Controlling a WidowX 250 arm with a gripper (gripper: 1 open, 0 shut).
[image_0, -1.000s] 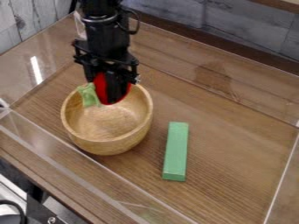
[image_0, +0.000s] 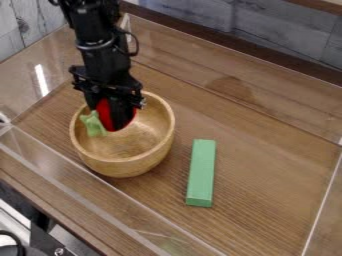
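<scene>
My black gripper (image_0: 104, 102) is shut on a red object (image_0: 112, 116) with a small light-green part (image_0: 92, 124) at its lower left. They are inside the far-left part of a round tan bowl (image_0: 127, 158); whether the red object touches the bowl's floor I cannot tell. A green bar (image_0: 202, 172) lies on the wooden table to the right of the bowl.
The wooden table (image_0: 261, 100) is clear at the back and right. Its left edge runs at the far left, with something dark (image_0: 11, 243) at the lower-left corner.
The arm with the red object has moved slightly left and down over the last second, now sitting lower within the bowl. The green bar looks unchanged.
</scene>
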